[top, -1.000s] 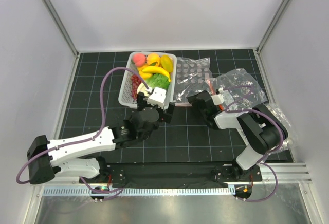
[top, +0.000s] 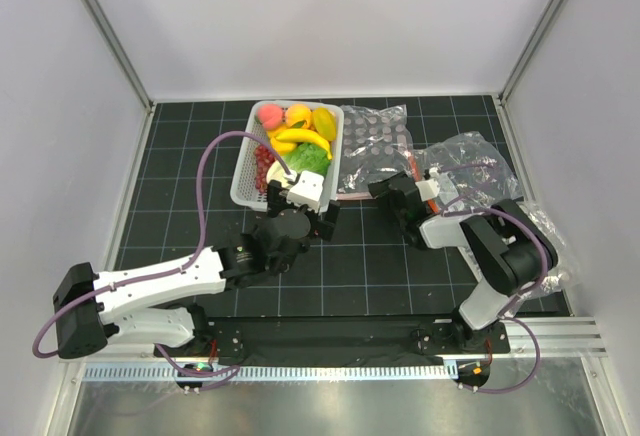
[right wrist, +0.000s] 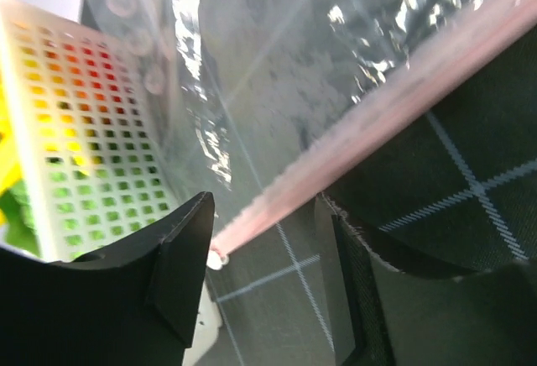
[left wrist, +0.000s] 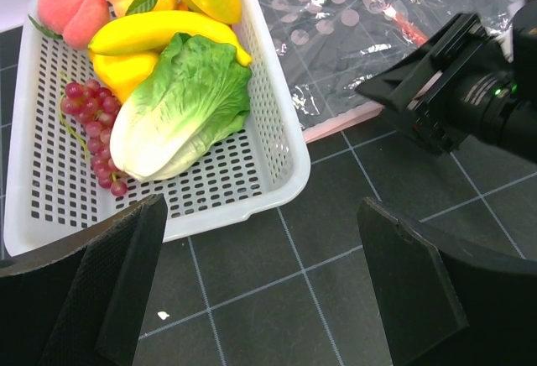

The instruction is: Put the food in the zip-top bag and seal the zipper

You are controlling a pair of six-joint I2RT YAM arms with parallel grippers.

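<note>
A clear zip top bag (top: 372, 138) lies flat beside the white basket, its pinkish zip edge (right wrist: 361, 143) toward the front. My right gripper (top: 379, 189) is low at that edge, fingers part open. In the right wrist view the edge crosses behind its fingertips (right wrist: 200, 206); whether any of it sits between them is unclear. My left gripper is open and empty, over the basket's front edge. In the basket lie lettuce (left wrist: 180, 106), a banana (left wrist: 164, 32), grapes (left wrist: 94, 122), a peach (left wrist: 73, 12) and other yellow or orange foods.
The basket (top: 245, 181) stands at the back, left of the bag. More clear bags (top: 470, 171) with reddish strips spread to the right, partly under my right arm. Dark tiled table (top: 185, 176) is free on the left and along the front.
My right gripper has shifted slightly to the right along the bag's front edge, and the bag has shifted slightly. My left arm and the basket look unchanged.
</note>
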